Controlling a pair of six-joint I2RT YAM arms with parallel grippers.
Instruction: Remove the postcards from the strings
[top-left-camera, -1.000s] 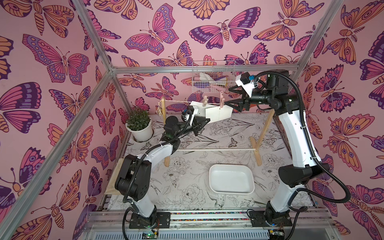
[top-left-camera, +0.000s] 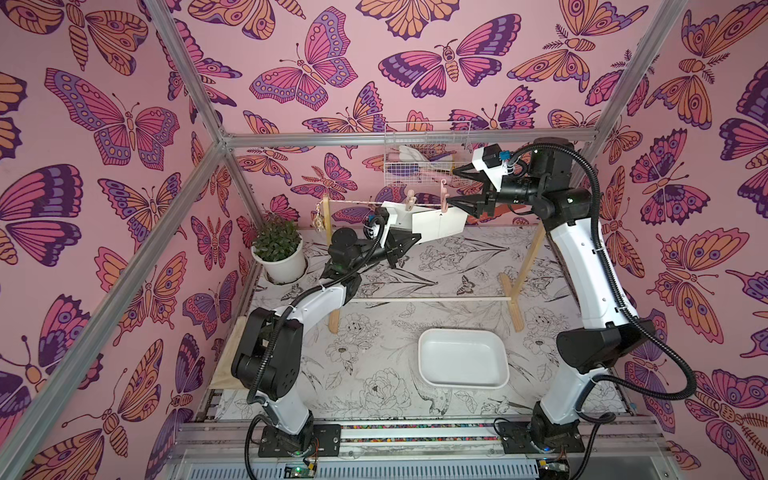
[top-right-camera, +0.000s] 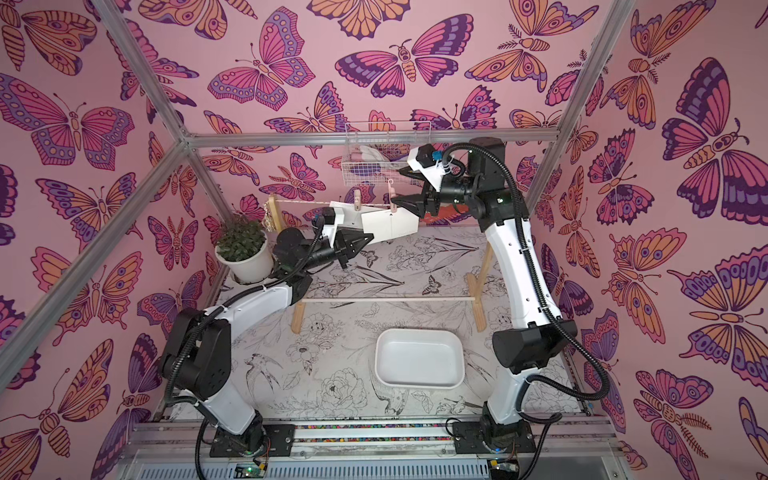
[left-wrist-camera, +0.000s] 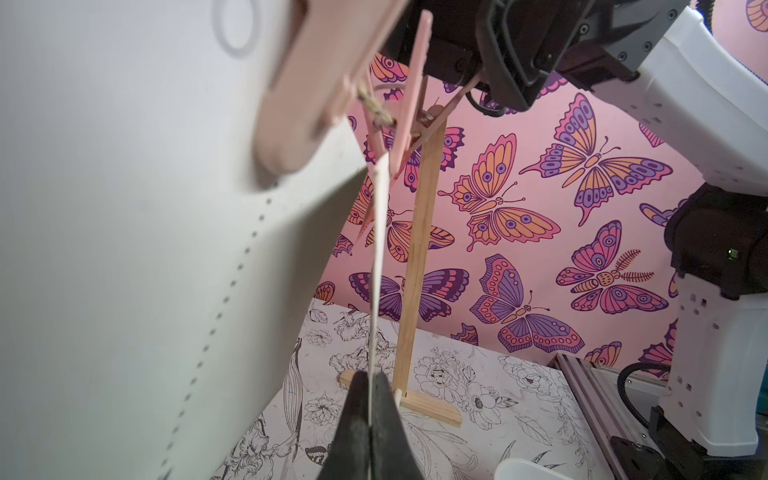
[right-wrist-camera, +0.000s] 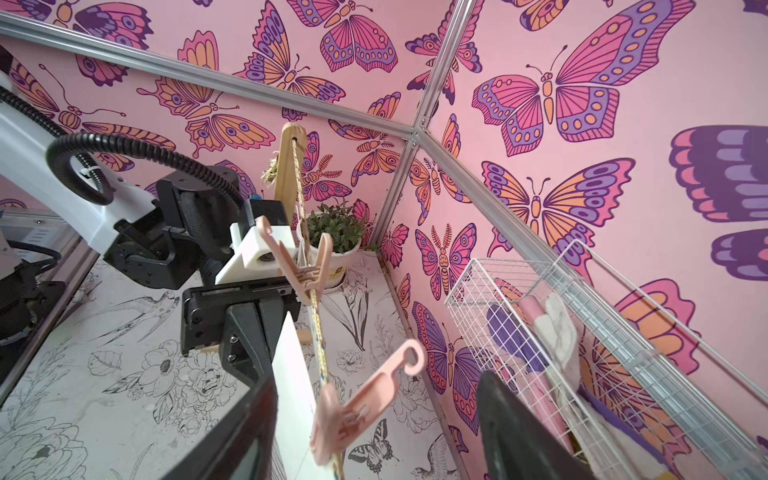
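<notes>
A white postcard (top-left-camera: 438, 225) hangs from the string (right-wrist-camera: 317, 328) by a pink clothespin (top-left-camera: 445, 196). A second clothespin (top-left-camera: 410, 200) holds another white card nearer the left post. My left gripper is shut on the thin edge of one postcard (left-wrist-camera: 374, 272), seen edge-on running down between its fingers. At the right-hand clothespin, my right gripper (top-left-camera: 453, 187) stands open. In the right wrist view, its blurred fingers (right-wrist-camera: 248, 432) lie either side of that clothespin (right-wrist-camera: 360, 408), without gripping it.
A wire basket (right-wrist-camera: 552, 352) with soft items hangs on the back wall behind the string. A white tray (top-left-camera: 463, 358) sits on the clear front table. A potted plant (top-left-camera: 279, 254) stands left of the wooden post (top-left-camera: 327, 220).
My right gripper, with its fingers apart, has moved slightly left at the clothespin. The left arm and the postcards are almost still.
</notes>
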